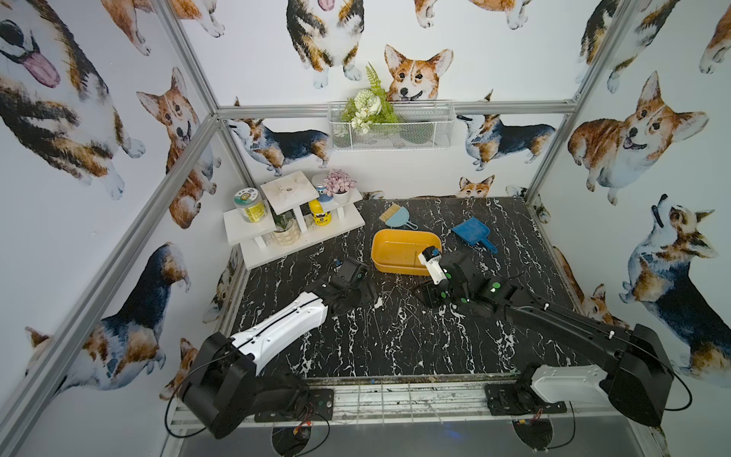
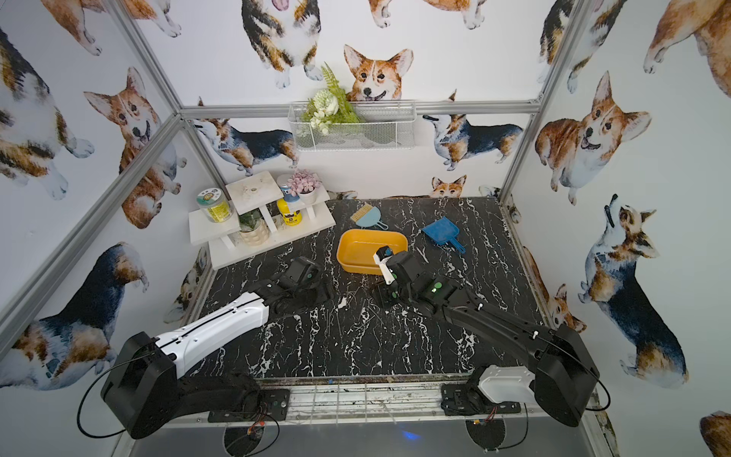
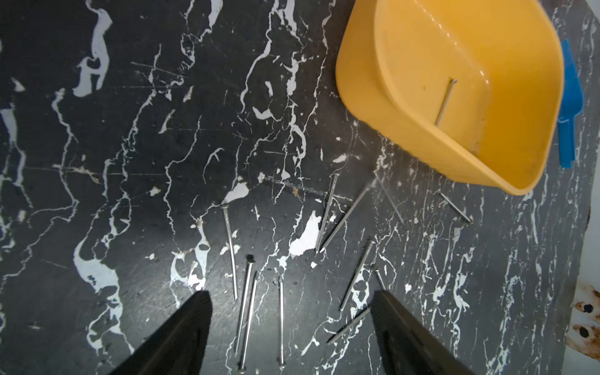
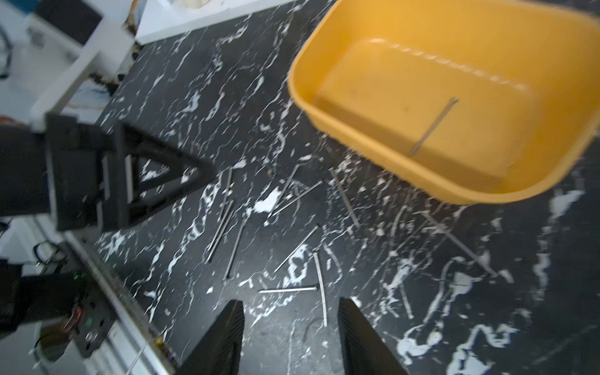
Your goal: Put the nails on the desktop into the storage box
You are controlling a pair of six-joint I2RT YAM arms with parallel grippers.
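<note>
Inside the yellow storage box (image 3: pixel 400 93) lies a single visible nail (image 4: pixel 435 125). Several more nails are scattered on the black marbled desktop in front of the box, among them a nail (image 3: pixel 230 250) at left in the left wrist view and a nail nearer the right gripper. My left gripper is part open above the desktop left of the box, its fingers apart with nothing held. Over the desk just in front of the box, my right gripper also has its fingers apart and empty.
A blue dustpan (image 1: pixel 473 231) lies right of the box, with a light-blue brush (image 2: pixel 369 216) behind the box. At the back left stands a white shelf (image 1: pixel 304 236) with jars and plants. The desk's right side is mostly clear.
</note>
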